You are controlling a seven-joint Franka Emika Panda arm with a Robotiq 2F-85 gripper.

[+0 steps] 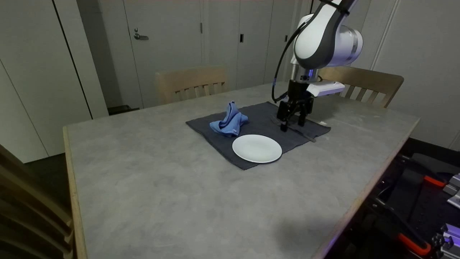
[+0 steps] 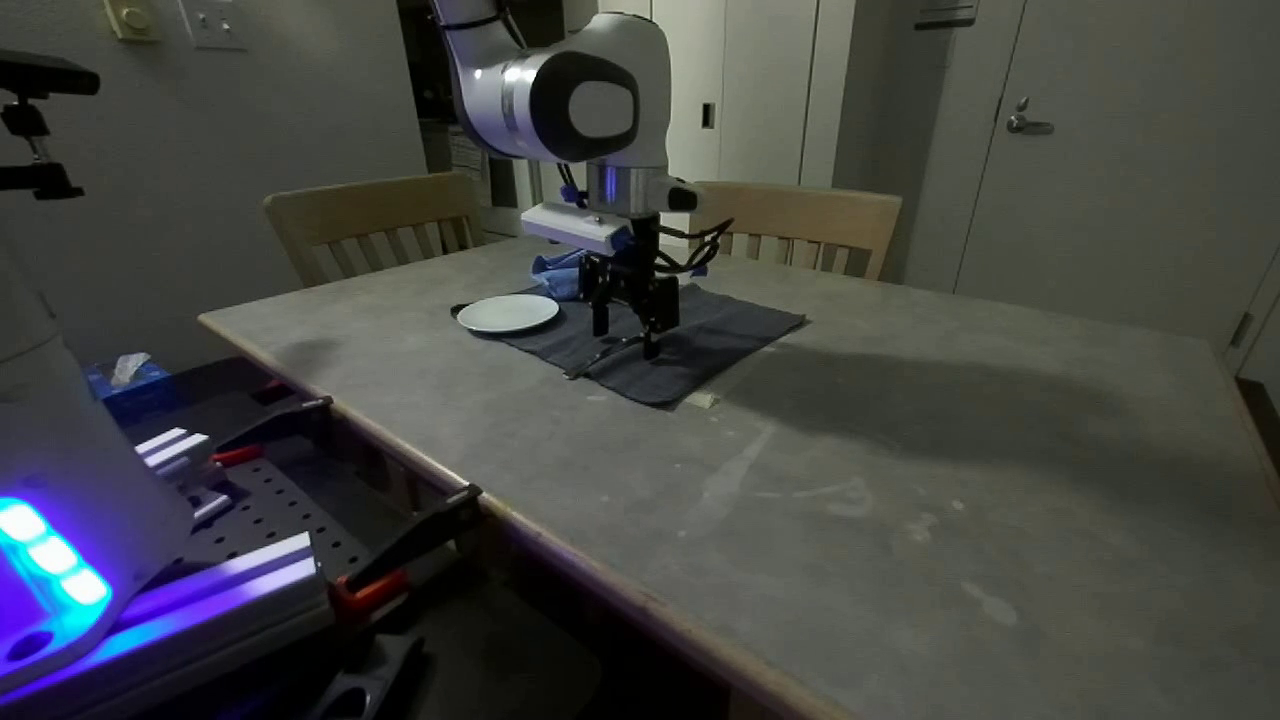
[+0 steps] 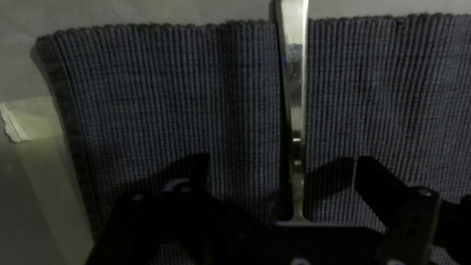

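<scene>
Low over the right part of the dark placemat (image 1: 263, 116), my gripper (image 1: 292, 126) stands open. In the wrist view a silver utensil (image 3: 297, 101) runs lengthwise between the spread fingers, touching neither that I can see. Its handle end reaches past the mat's edge, and its other end is hidden below the gripper body. A white plate (image 1: 257, 149) sits at the front corner of the mat. Behind the plate a crumpled blue cloth (image 1: 230, 122) rests on the mat, one peak sticking up.
The grey table (image 1: 172, 203) is bare across its wide front and left areas. A strip of pale tape (image 3: 37, 121) is on the tabletop beside the mat. Wooden chairs (image 1: 192, 82) stand along the far edge.
</scene>
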